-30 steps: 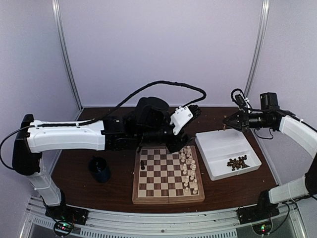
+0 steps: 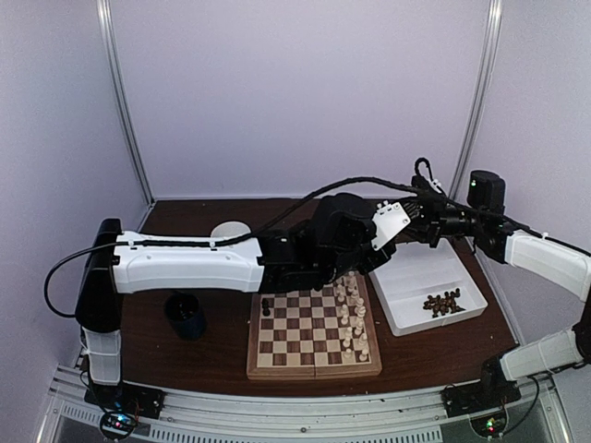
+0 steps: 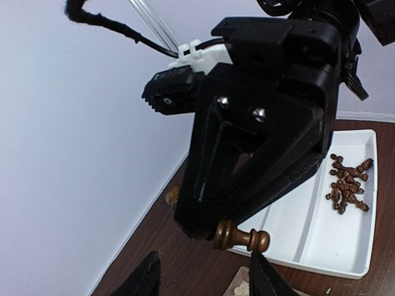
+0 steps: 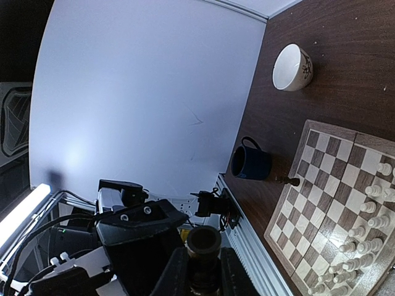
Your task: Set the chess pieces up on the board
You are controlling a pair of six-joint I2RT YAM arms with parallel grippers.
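My right gripper is shut on a dark brown chess piece [image 4: 203, 242], held in the air above the table. One end of this brown piece [image 3: 241, 238] sticks out of the right gripper's fingers in the left wrist view. Facing it, my left gripper has its fingers apart, with the piece just ahead of the gap and no contact visible. From above, the two grippers meet over the tray's back left, and the arms hide the piece. The chessboard [image 2: 286, 373] carries light pieces [image 4: 364, 245] along one side and one dark piece [image 4: 289, 180] at the opposite edge.
A white tray [image 2: 397, 309] at the right holds several loose dark pieces [image 2: 443, 303]. Left of the board stands a dark blue mug [image 2: 185, 318]; a white bowl [image 4: 290, 69] sits behind. The left arm spans the board's far part.
Both arms have closed in on each other: the left moved right, the right moved left, until the grippers overlap in the top view. Pieces on the board and in the tray look unmoved.
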